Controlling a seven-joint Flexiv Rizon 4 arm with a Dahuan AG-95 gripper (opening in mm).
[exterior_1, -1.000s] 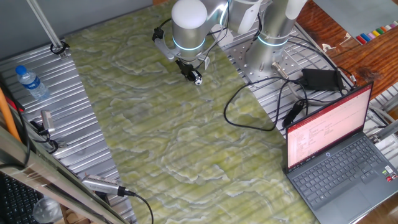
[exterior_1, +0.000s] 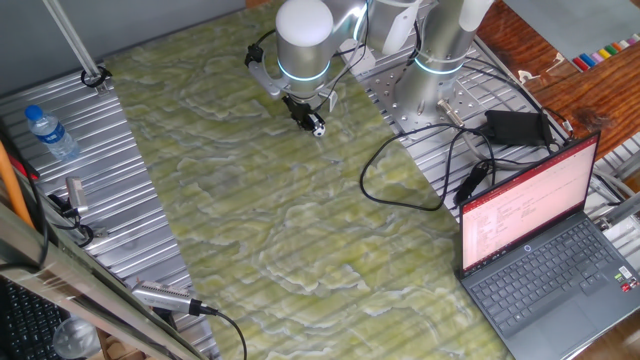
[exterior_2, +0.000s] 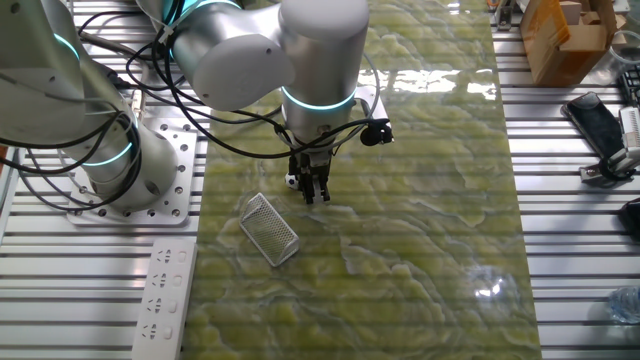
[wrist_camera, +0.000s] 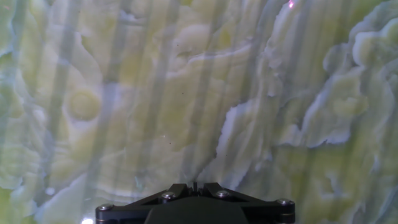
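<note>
My gripper (exterior_2: 317, 198) points down over the green marbled mat (exterior_2: 420, 240), near the robot's base. Its black fingers look brought together at the bottom of the wrist view, where the gripper shows nothing between them. Close beside it on the base side is a small round black-and-white piece (exterior_2: 292, 181); whether it is fixed to the gripper or separate I cannot tell. A silver grater-like mesh object (exterior_2: 269, 229) lies slanted on the mat, to the left of the fingers in exterior view 2. The wrist view has only bare mat ahead.
An open laptop (exterior_1: 535, 250) and looped black cables (exterior_1: 400, 207) sit along the base side. A power strip (exterior_2: 163, 300) lies beside the mat. Across the mat stand a water bottle (exterior_1: 52, 133) and a cardboard box (exterior_2: 568, 40). Most of the mat is clear.
</note>
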